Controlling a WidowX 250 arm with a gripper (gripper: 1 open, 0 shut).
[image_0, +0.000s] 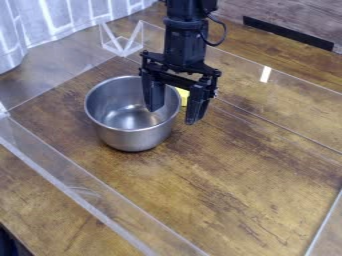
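Note:
A large steel bowl (123, 120) stands on the wooden table, left of centre. My black gripper (177, 105) hangs over the bowl's right side, open, one finger down toward the inside of the bowl and the other outside its rim. Behind the gripper, a small yellow object (183, 96) is partly hidden on the table. I see nothing held between the fingers.
Bare wood (247, 170) fills the right and front of the table. A clear plastic corner piece stands at the back left, near a pale patterned curtain at the edge. Clear strips or edges run along the left and right sides.

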